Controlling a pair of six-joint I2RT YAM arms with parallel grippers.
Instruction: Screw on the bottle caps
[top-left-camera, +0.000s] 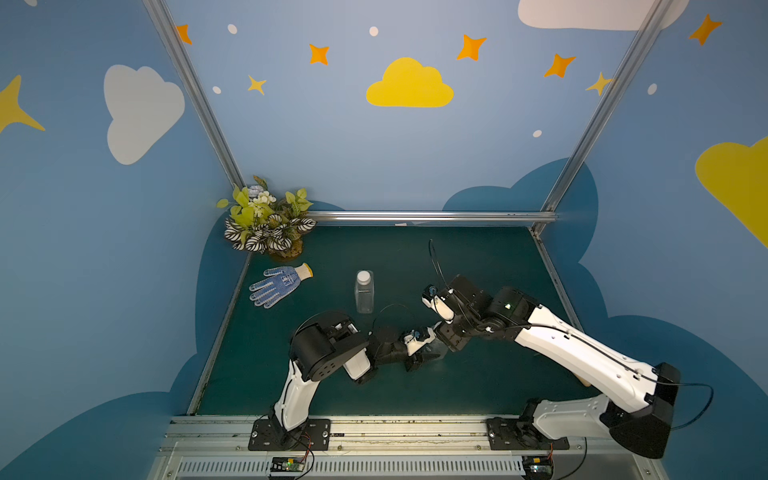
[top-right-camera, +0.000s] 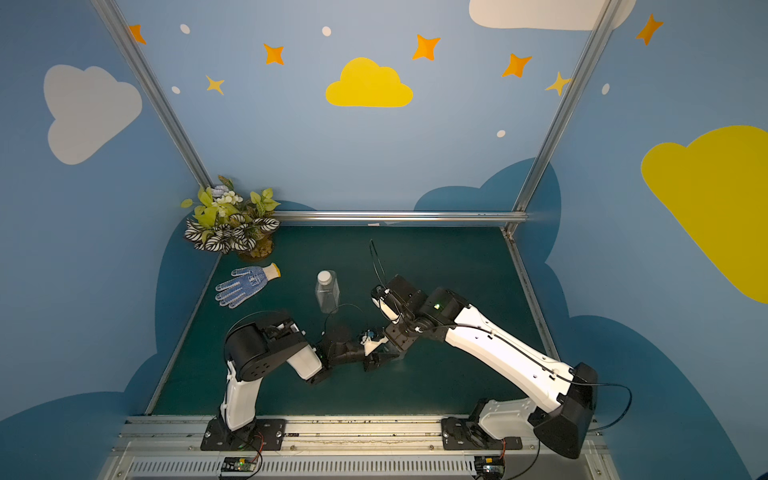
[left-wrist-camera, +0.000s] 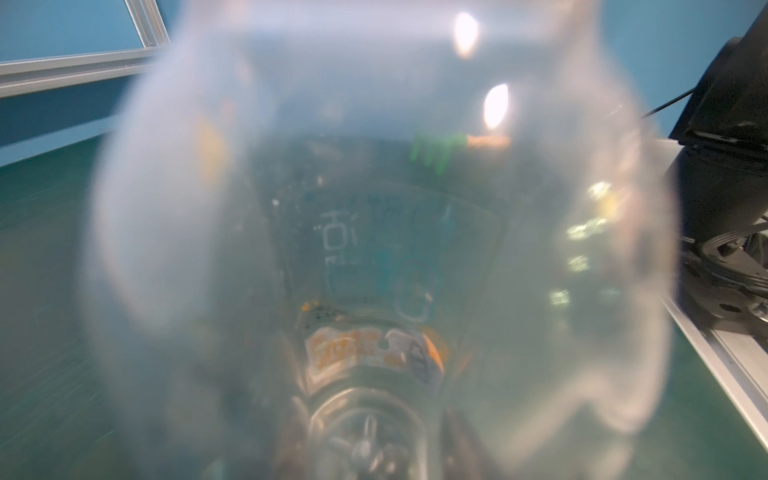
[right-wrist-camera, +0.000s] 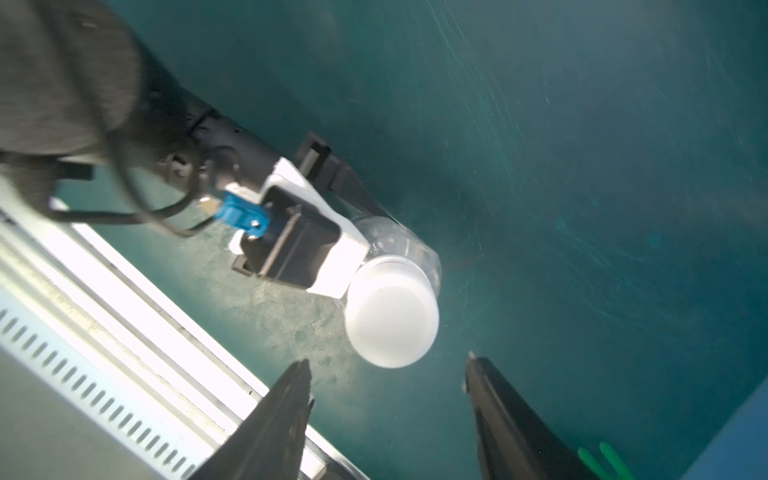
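A clear bottle (right-wrist-camera: 404, 244) stands on the green table with a white cap (right-wrist-camera: 392, 316) seated on its top; how tight the cap is, I cannot tell. My left gripper (top-left-camera: 425, 349) is shut on this bottle from the side, and the clear body (left-wrist-camera: 384, 240) fills the left wrist view. Above the cap, my right gripper is open, its fingers spread wider than the cap and empty. Farther back, another clear bottle (top-left-camera: 365, 299) stands upright with a white cap (top-left-camera: 364, 277) on top.
A blue glove (top-left-camera: 277, 286) lies at the left, near a potted plant (top-left-camera: 270, 220) in the back corner. A green hand rake (right-wrist-camera: 609, 460) shows at the lower edge of the right wrist view. The table's back right area is clear.
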